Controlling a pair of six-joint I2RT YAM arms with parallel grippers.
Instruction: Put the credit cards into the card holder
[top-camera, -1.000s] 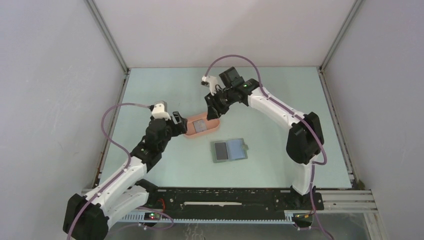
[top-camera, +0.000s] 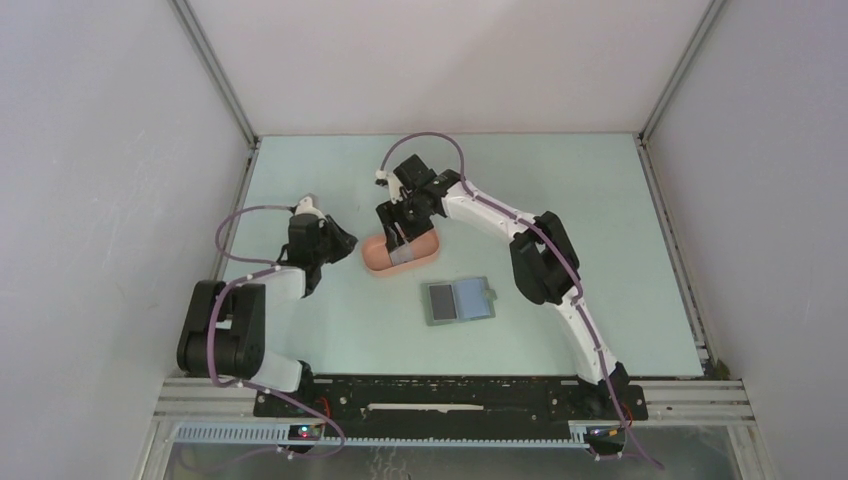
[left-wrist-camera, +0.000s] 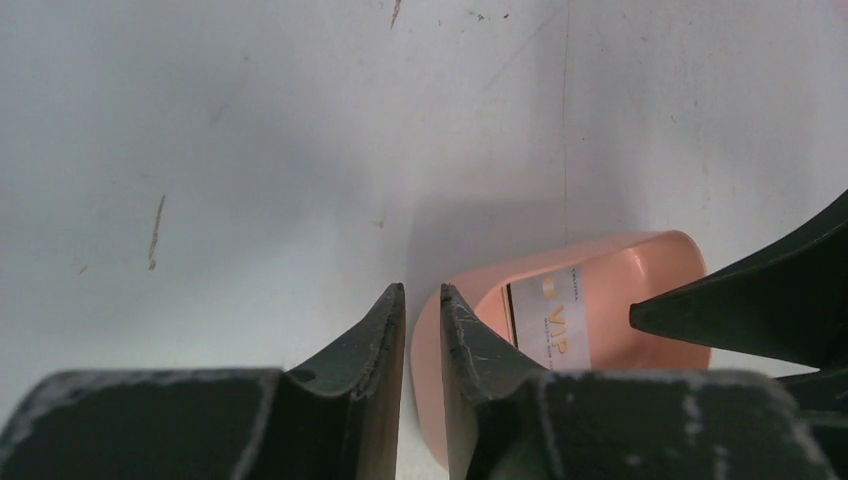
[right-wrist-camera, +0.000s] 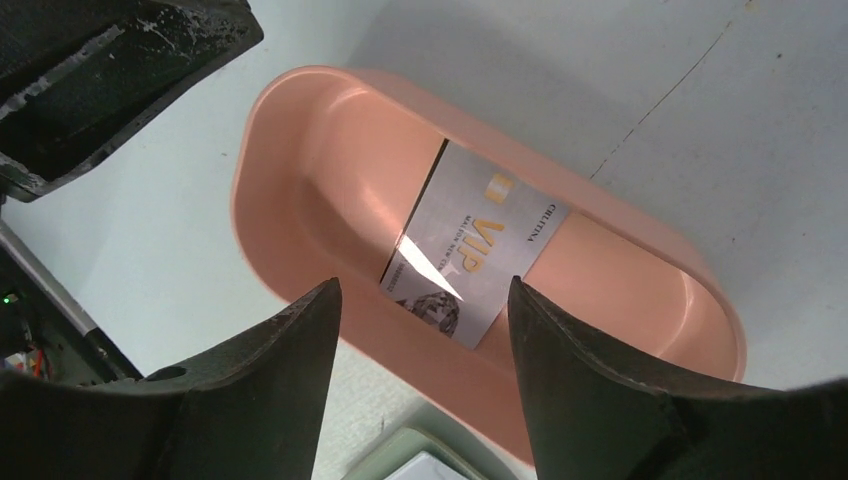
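A pale grey VIP card (right-wrist-camera: 470, 240) lies flat in a pink tray (right-wrist-camera: 640, 195). My right gripper is over the tray, its fingers (right-wrist-camera: 560, 350) part open, with the card showing below the gap. At the tray's left end my left gripper has its fingers (left-wrist-camera: 377, 350) drawn close. Part of the pink end wall shows in their narrow gap; I cannot tell whether they touch it. In front stands a grey-green holder (top-camera: 427, 303) with a dark panel and a pale blue panel, probably the card holder.
The left gripper's dark finger (right-wrist-camera: 150, 90) shows at the upper left of the right wrist view, near the tray's end. Both arms work close together over the tray. The table (top-camera: 600, 190) is clear on the right and at the back.
My right gripper has moved left and lowered over the tray and card. My left gripper has drawn back leftward at the tray's end. The tray and the holder have kept their places.
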